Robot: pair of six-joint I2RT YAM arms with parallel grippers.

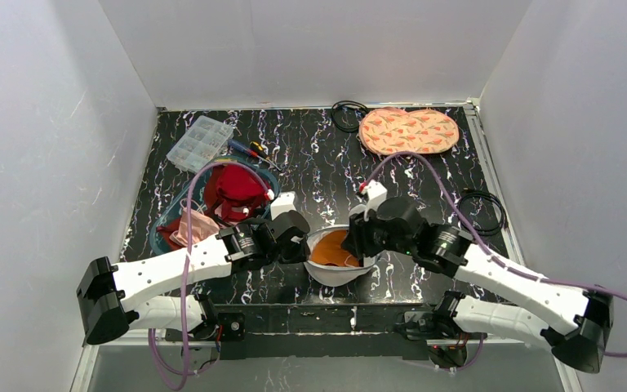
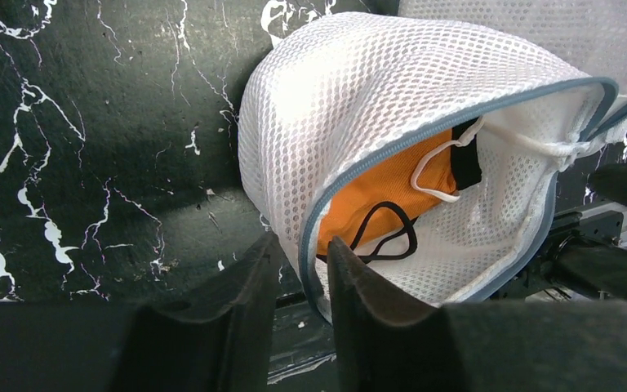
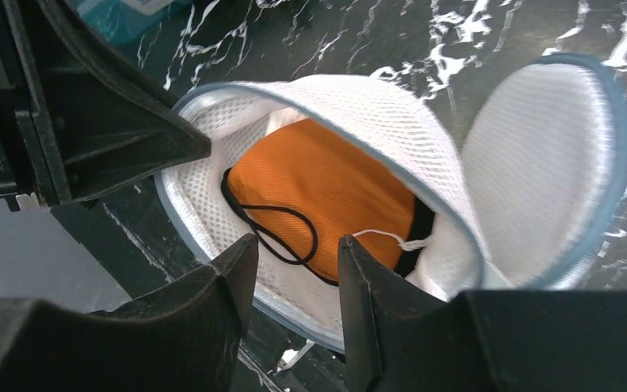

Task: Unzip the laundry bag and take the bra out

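The white mesh laundry bag (image 1: 336,274) stands unzipped near the table's front edge, its grey-blue rim spread wide. Inside lies the orange bra (image 3: 326,184) with black edging, a black strap loop and a white cord. My left gripper stands part open at the bag's left side; the rim passes between its fingers, with a gap beside it. Above the mouth hovers my right gripper, part open, nothing between its fingers, the bra below and beyond the tips. In the top view it hides the right of the opening.
A blue basket (image 1: 163,214) with red and pink garments stands at the left, beside a clear organizer box (image 1: 200,143) and screwdrivers (image 1: 249,150). A patterned pink pad (image 1: 408,131) and black cables (image 1: 482,214) lie at the right. The back middle is clear.
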